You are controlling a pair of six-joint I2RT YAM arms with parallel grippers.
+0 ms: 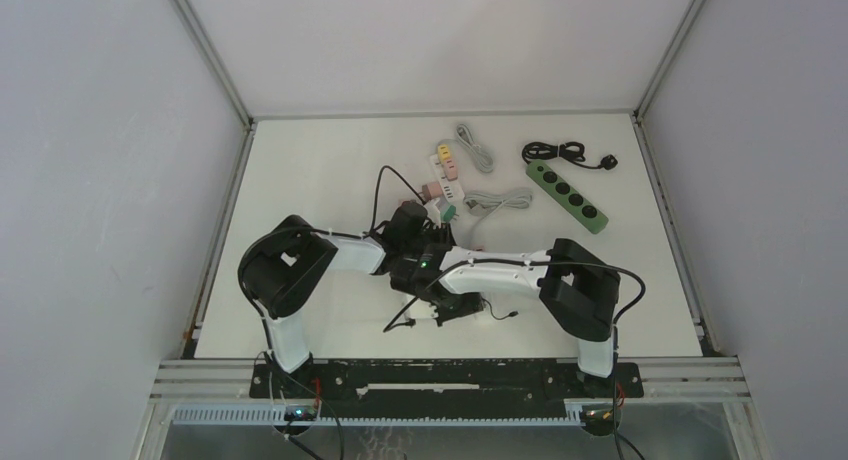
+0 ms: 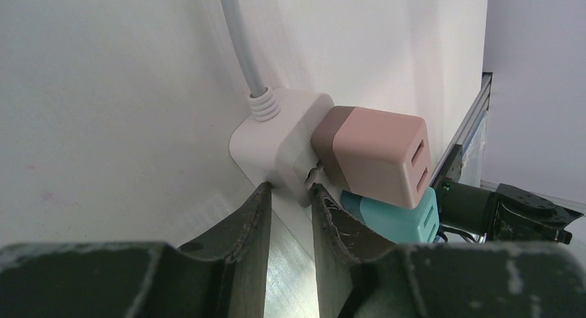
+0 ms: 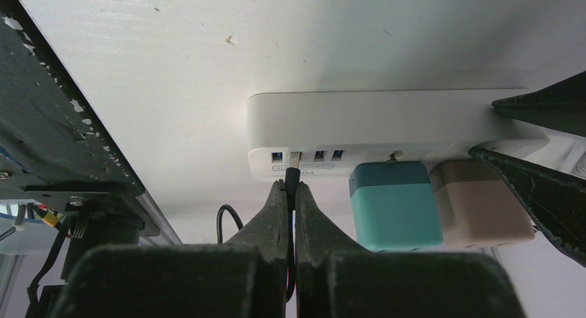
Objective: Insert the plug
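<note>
A white power strip [image 3: 387, 117] lies on the table, with a teal plug [image 3: 395, 214] and a pink plug [image 3: 484, 214] beside its socket face. My left gripper is shut on the strip's cable end; its fingers also show at the right of the right wrist view. My right gripper is shut at the strip's USB ports, with a dark cable between or behind its fingertips and a light connector in one port. In the top view both arms hide most of this strip.
A green power strip [image 1: 566, 195], a white strip [image 1: 446, 185] and coiled cables [image 1: 500, 199] lie at the back and right. The table's left side is clear. The dark front rail [image 3: 41, 104] is close to the right gripper.
</note>
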